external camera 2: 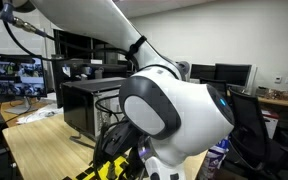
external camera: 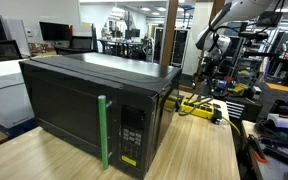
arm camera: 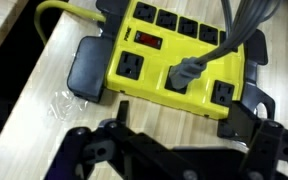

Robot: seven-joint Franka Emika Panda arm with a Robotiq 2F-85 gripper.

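Observation:
In the wrist view my gripper is open, its dark fingers spread apart with nothing between them. Just beyond the fingertips lies a yellow power strip [arm camera: 152,87] with several black outlets and a red switch [arm camera: 148,40]. A grey plug [arm camera: 186,73] sits in one outlet, and its thick grey cable runs off the top. In exterior view 1 the strip [external camera: 198,106] rests on the wooden table, behind a black microwave [external camera: 64,100] with a green handle [external camera: 103,132]. The white arm [external camera 2: 174,110] hides much of the strip in exterior view 2.
A black block [arm camera: 87,69] stands against the strip's left end, where a yellow cord [arm camera: 59,8] runs. Some clear plastic [arm camera: 67,105] lies on the wood nearby. Bare table [external camera: 199,150] stretches to the right of the microwave.

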